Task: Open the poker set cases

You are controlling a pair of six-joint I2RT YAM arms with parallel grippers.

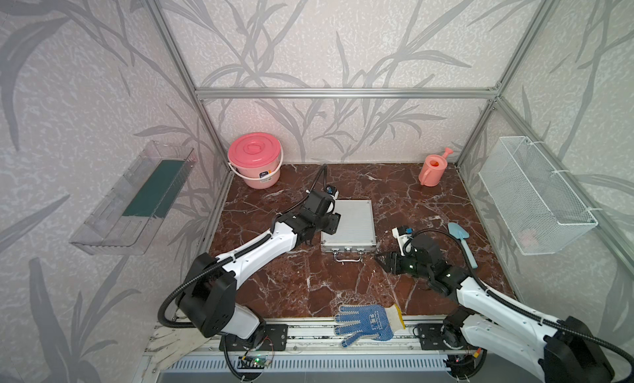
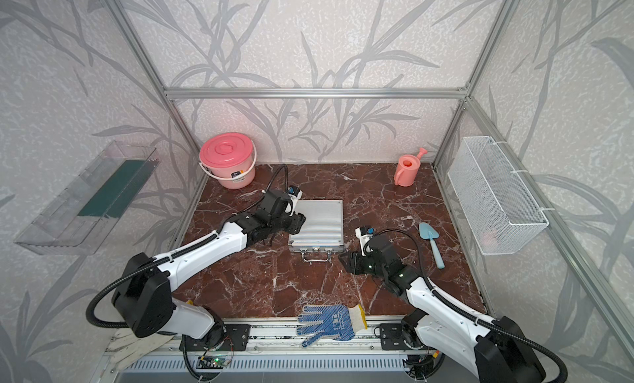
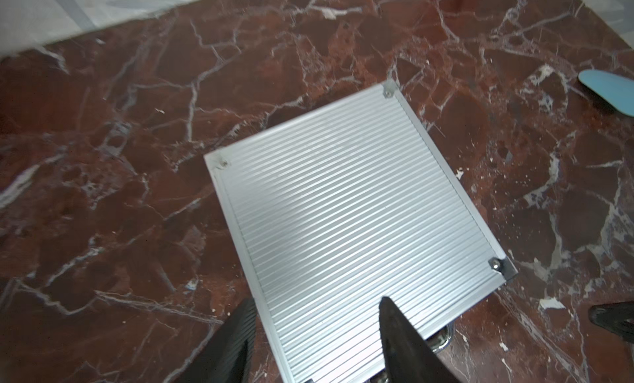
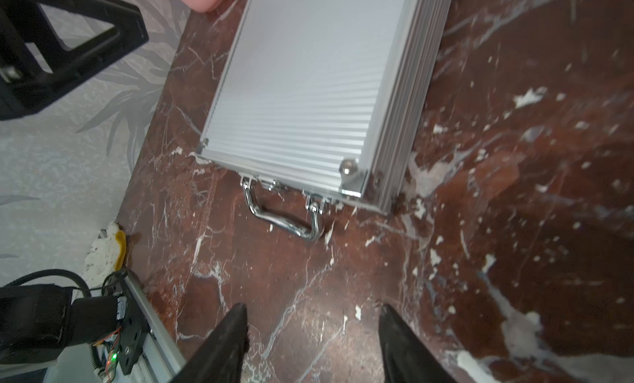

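A silver aluminium case (image 1: 350,224) with a ribbed lid lies closed in the middle of the marble table, handle (image 4: 284,221) and latches toward the front. My left gripper hangs above the case's left part, fingers apart, nothing between them. My right gripper is at the case's front right corner, fingers apart over bare table, nothing between them.
A pink bucket (image 1: 254,158) stands back left, a watering can (image 1: 432,171) back right. A blue trowel (image 2: 434,244) lies at right, a glove (image 1: 366,323) on the front rail. Baskets hang on both side walls. Table behind the case is clear.
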